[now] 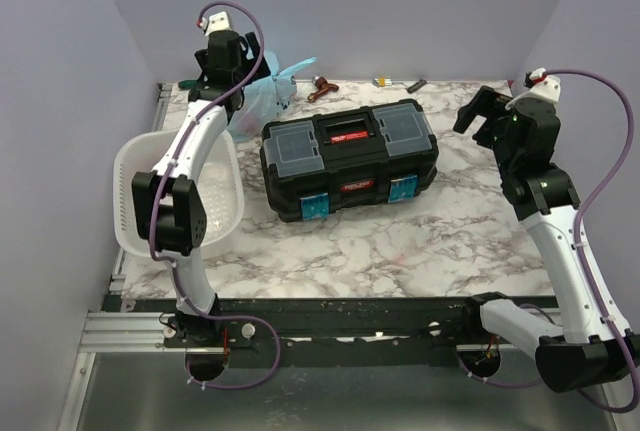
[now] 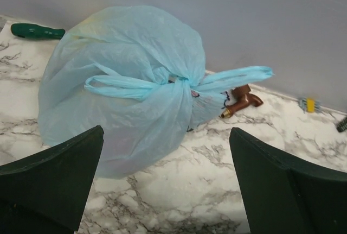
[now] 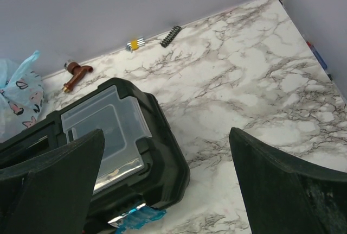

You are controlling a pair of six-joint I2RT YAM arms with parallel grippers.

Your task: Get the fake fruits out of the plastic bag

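A knotted light-blue plastic bag (image 2: pixel 130 82) lies against the back wall at the left, its contents only faint yellowish and pinkish patches through the film. Its twisted handle (image 2: pixel 238 75) sticks out to the right. No fruit shows outside it. Over the bag hangs my left gripper (image 1: pixel 232 55), open, and the space between its fingers is empty; in the top view it covers part of the bag. My right gripper (image 1: pixel 480 116) is open too, empty, above the right side of the table, far from the bag.
A black toolbox (image 1: pixel 350 183) fills the middle, just right of the bag. The white basket (image 1: pixel 228 213) stands in front of the bag at left. Along the back lie a green-handled tool (image 2: pixel 38 31), a brown pipe (image 2: pixel 242 102) and small parts. Table front and right are clear.
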